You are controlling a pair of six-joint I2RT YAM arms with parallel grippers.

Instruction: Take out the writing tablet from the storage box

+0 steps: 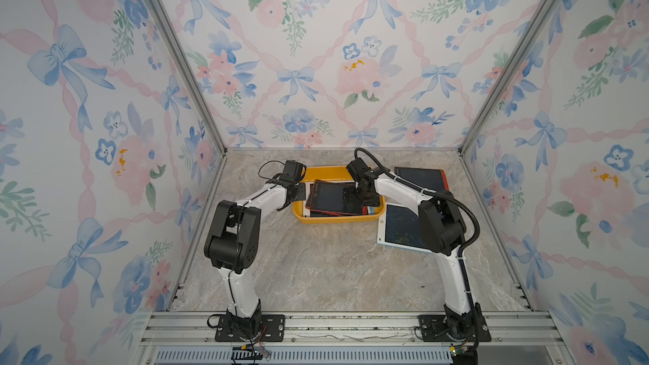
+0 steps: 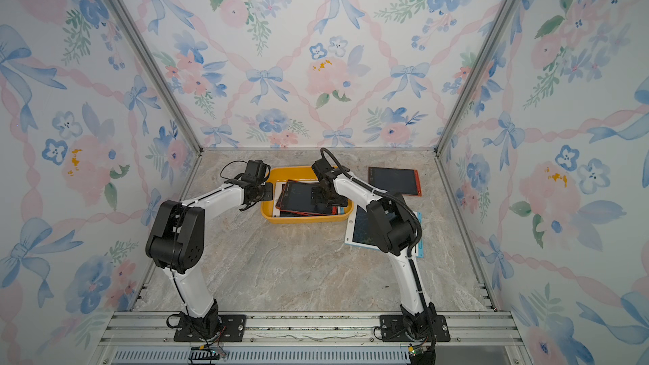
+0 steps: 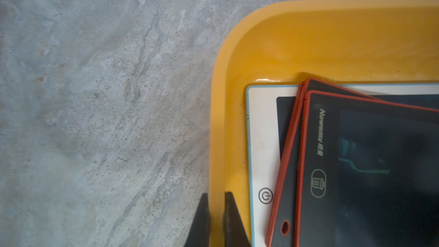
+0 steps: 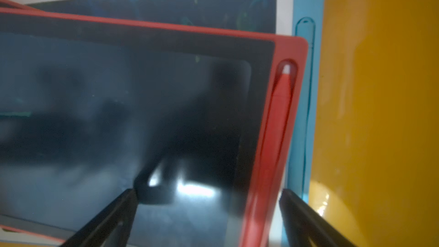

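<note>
The yellow storage box (image 3: 224, 123) holds a stack of writing tablets. On top lies a red-framed black tablet (image 4: 192, 123), tilted slightly, with a red stylus in its right edge. Beneath it are another red-edged tablet (image 3: 285, 173) and a white and light-blue one (image 3: 263, 146). My left gripper is shut on the box's left rim, a finger on each side of the wall. Over the right end of the top tablet, my right gripper stands open, its fingers (image 4: 109, 219) spread wide and nothing clamped between them.
On the table right of the box lie a white-framed tablet (image 2: 365, 229), partly under my right arm, and a red-edged black tablet (image 2: 394, 180) farther back. The table (image 1: 324, 263) in front of the box is bare.
</note>
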